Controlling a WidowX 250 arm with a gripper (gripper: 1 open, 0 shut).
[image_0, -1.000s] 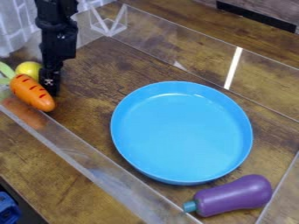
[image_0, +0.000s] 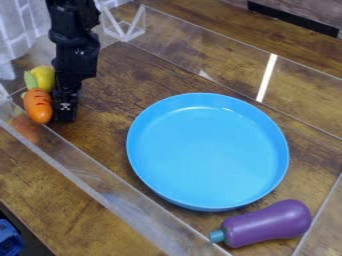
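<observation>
My black gripper (image_0: 58, 92) is low at the left, among a toy carrot (image_0: 39, 107) and a yellow toy (image_0: 42, 78). The carrot stands more upright against the clear wall, beside the fingers. Whether the fingers hold either toy is hard to tell, as they are partly hidden.
A large blue plate (image_0: 207, 150) fills the middle right of the wooden surface (image_0: 160, 55). A purple eggplant (image_0: 265, 222) lies at the bottom right. Clear low walls run along the edges. The upper middle is free.
My gripper has shifted slightly right and down. The carrot has turned nearly in place, and the yellow toy now shows slightly higher.
</observation>
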